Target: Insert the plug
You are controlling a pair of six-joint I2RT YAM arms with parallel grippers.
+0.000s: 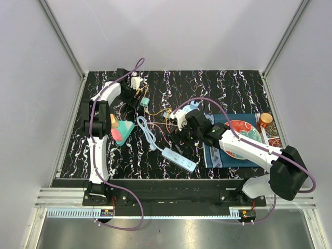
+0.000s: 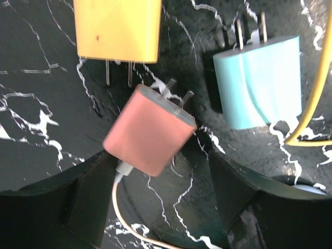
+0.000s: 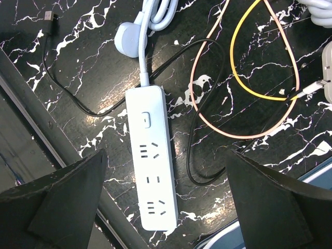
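My left gripper hangs over a pink plug (image 2: 149, 129) with a pale cable, its fingers parted either side of the cable end, not closed on it. A yellow plug (image 2: 118, 26) and a teal plug (image 2: 257, 82) lie beside it. In the right wrist view my right gripper stands open above a white power strip (image 3: 151, 161) with empty sockets.
A white coiled cord (image 1: 147, 134), tangled thin cables and a black USB connector (image 3: 49, 23) lie on the marble table. A blue mat (image 1: 218, 163) with a red plate (image 1: 241, 129) and an orange cup (image 1: 265, 119) occupy the right side.
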